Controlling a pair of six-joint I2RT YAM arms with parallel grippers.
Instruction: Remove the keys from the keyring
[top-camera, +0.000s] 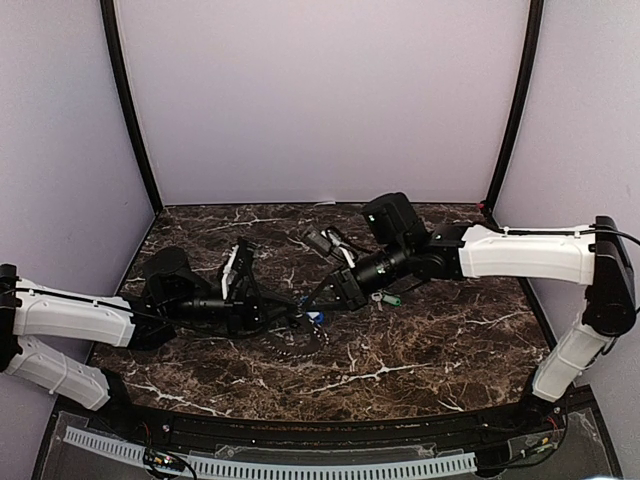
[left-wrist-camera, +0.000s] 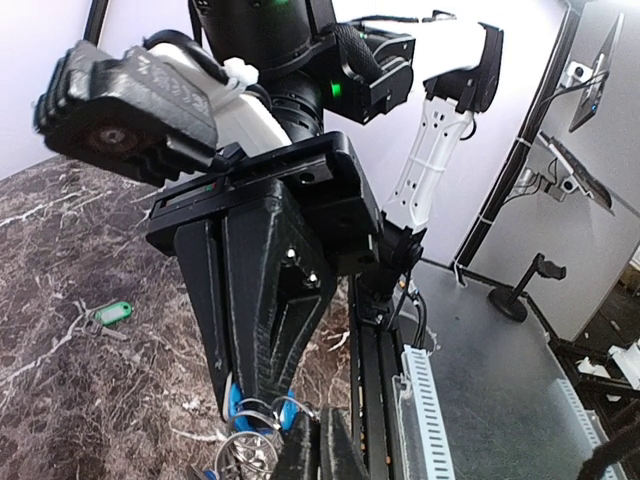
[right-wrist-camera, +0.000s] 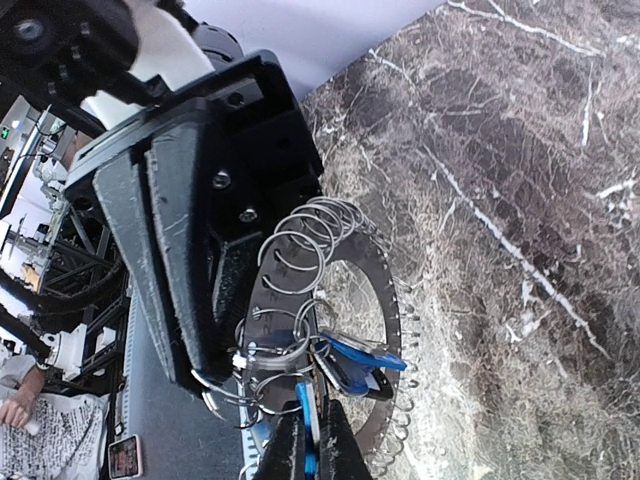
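Observation:
My left gripper (top-camera: 290, 313) and right gripper (top-camera: 306, 305) meet tip to tip above the table. The right gripper, shut, has a thin blue-headed key (right-wrist-camera: 306, 412) between its fingers. Beside it is another blue-headed key (right-wrist-camera: 362, 353). Wire loops of the coiled keyring (right-wrist-camera: 300, 255) run round a dark flat hoop (right-wrist-camera: 392, 300) and reach the left gripper's fingertips. Shut, the left gripper has a wire loop (left-wrist-camera: 296, 404) at its tips; whether that wire is pinched cannot be told. The coil hangs below both grippers in the top view.
A green tag (left-wrist-camera: 113, 313) with a key lies apart on the dark marble table (top-camera: 430, 350), behind the right gripper. Open table surrounds the grippers. A ribbed white strip (top-camera: 280, 467) runs along the front edge.

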